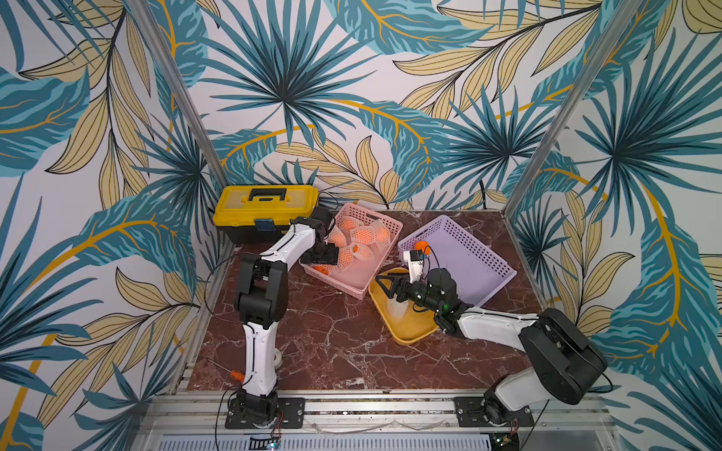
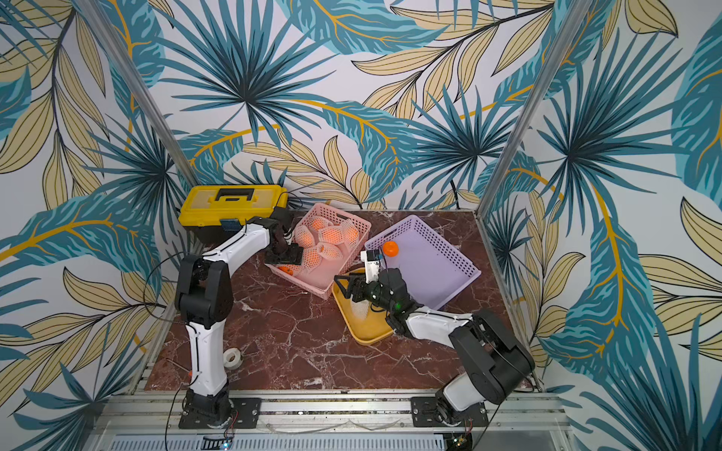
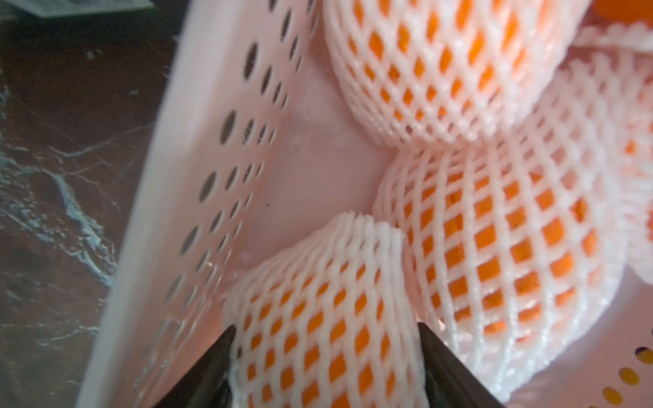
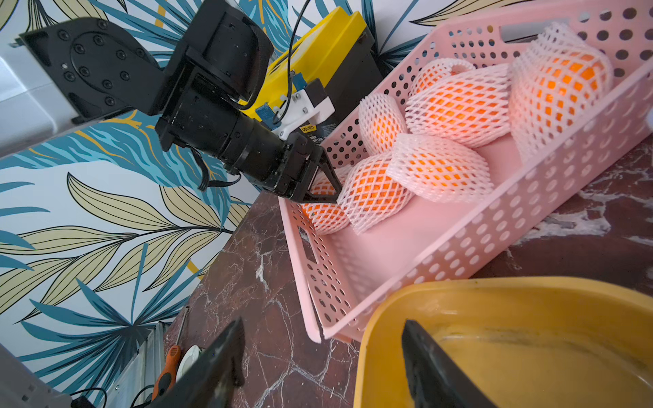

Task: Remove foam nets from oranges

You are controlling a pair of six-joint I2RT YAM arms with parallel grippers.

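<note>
Several netted oranges (image 4: 442, 166) lie in the pink basket (image 4: 523, 210). At that basket's near-left corner, the fingers of my left gripper stand on either side of one netted orange (image 3: 316, 326); both look close against its white foam net, and whether they press on it is unclear. Another netted orange (image 3: 506, 251) sits right beside it. My right gripper is open over the yellow tray (image 4: 503, 289), nothing between its fingers. A white foam net (image 1: 396, 309) seems to lie in that tray. One bare orange (image 2: 389, 248) rests in the lavender basket (image 2: 436, 263).
A yellow and black toolbox (image 1: 267, 206) stands behind the left arm, close to the pink basket. An orange-handled screwdriver (image 4: 166, 370) and a tape roll (image 2: 232, 358) lie at the front left. The front middle of the table is clear.
</note>
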